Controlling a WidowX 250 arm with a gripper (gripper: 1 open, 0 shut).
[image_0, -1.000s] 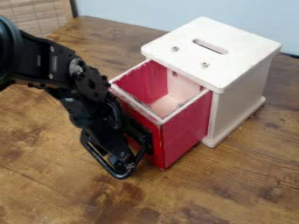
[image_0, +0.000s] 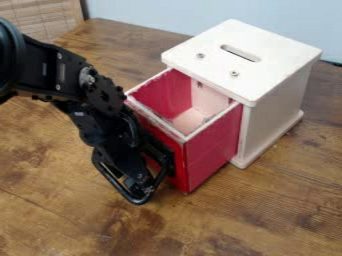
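A white wooden box (image_0: 274, 110) with a slot in its lid stands right of centre, its red drawer (image_0: 205, 152) pulled out toward the left. The drawer is empty inside, with a pale floor. My black gripper (image_0: 142, 172) is low at the drawer's front face, against it or very close. The fingers are dark and overlap the drawer front, so I cannot tell whether they are open or shut, or whether they hold a handle.
The wooden table (image_0: 267, 225) is bare in front of the box and to its right. A woven light object (image_0: 27, 52) lies at the back left corner.
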